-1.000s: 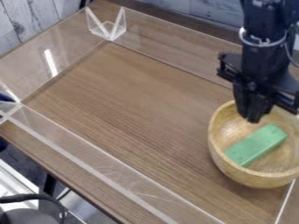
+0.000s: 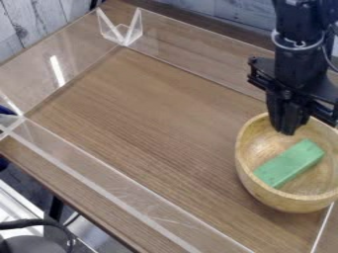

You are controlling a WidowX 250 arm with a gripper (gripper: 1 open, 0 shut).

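A black gripper [image 2: 287, 124] hangs at the right, its narrow fingertips together just over the back rim of a round beige bowl [image 2: 248, 153]. Nothing shows held between the fingers. Inside the bowl lies a green rectangular block [image 2: 290, 164], clear of the fingertips.
The wooden table [image 2: 132, 119] is largely bare. A clear plastic object [image 2: 121, 28] stands at the back left. Dark cables or parts [image 2: 34, 225] lie off the table's lower left edge.
The gripper has moved slightly, its fingertips now a little lower and narrower in view over the bowl's back rim. The bowl and block look unchanged.
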